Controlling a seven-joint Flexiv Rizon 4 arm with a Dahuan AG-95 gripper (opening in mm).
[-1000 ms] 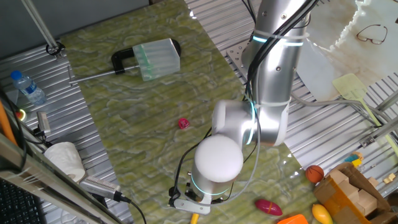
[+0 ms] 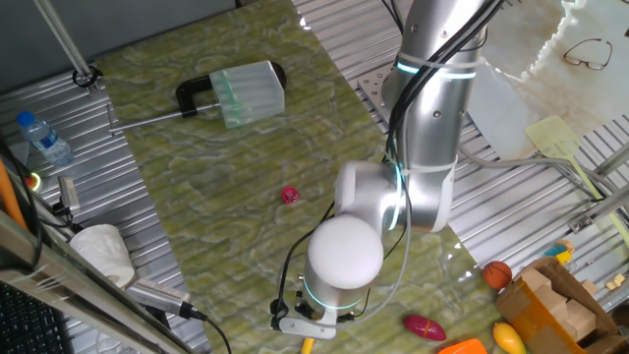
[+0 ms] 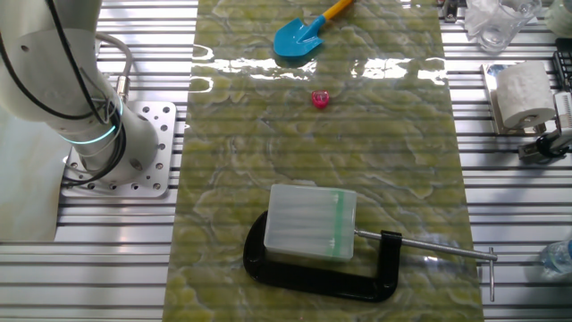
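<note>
In exterior view 1 the wrist end of my arm (image 2: 344,253) is low in the frame, over the near part of the green marbled board. It hides my gripper's fingers, so their opening and anything between them do not show; exterior view 2 does not include them. Just below the wrist bracket (image 2: 307,326) a bit of yellow-orange handle (image 2: 308,346) sticks out. Exterior view 2 has a toy shovel with a blue blade (image 3: 298,40) and an orange handle (image 3: 337,10) lying on the board. A small pink-red object (image 3: 320,98) lies nearby, apart from the shovel.
A black clamp (image 3: 322,279) lies against a translucent box (image 3: 304,222) on the board. Beside the board stand a cardboard box (image 2: 550,313), a small basketball (image 2: 497,274), a paper roll (image 2: 102,254) and a bottle (image 2: 45,138); a purple toy lies on the board. The board's middle is mostly clear.
Other objects have stayed put.
</note>
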